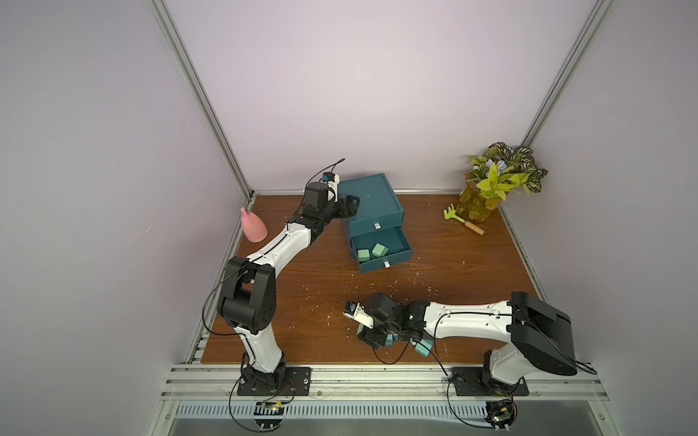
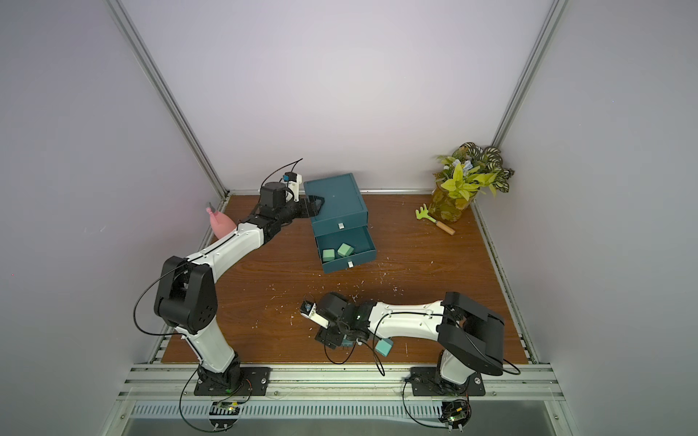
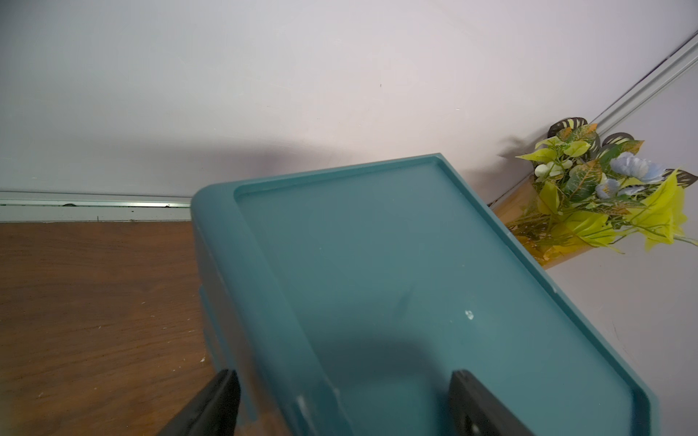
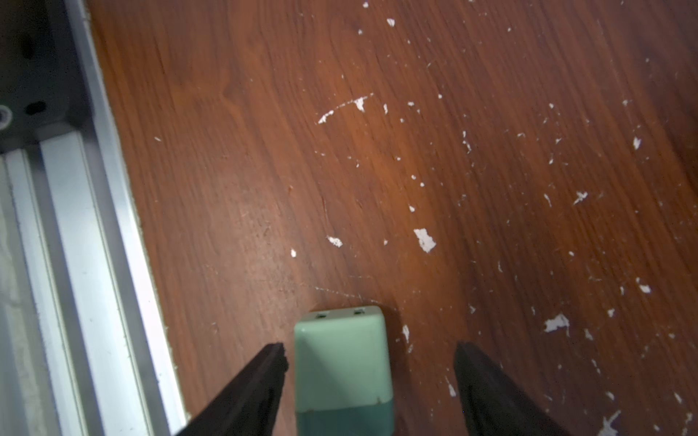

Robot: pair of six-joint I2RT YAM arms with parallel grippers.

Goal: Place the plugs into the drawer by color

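Note:
The teal cabinet (image 1: 370, 196) stands at the back with its lower drawer (image 1: 400, 255) pulled out, holding two pale green plugs (image 1: 378, 250). My left gripper is open at the cabinet's top left edge, its fingers astride that edge. My right gripper is open low over the front of the table, a green plug (image 4: 341, 356) between its fingers, apparently untouched. A lighter blue plug (image 2: 384, 347) lies right of it; another blue one is partly hidden under the arm.
A plant in a vase (image 1: 476, 204) and a small rake (image 1: 472, 226) stand or lie at back right; a pink object (image 1: 253, 226) is at back left. The middle of the table is clear apart from specks. The aluminium front edge (image 4: 131, 239) is close by the right gripper.

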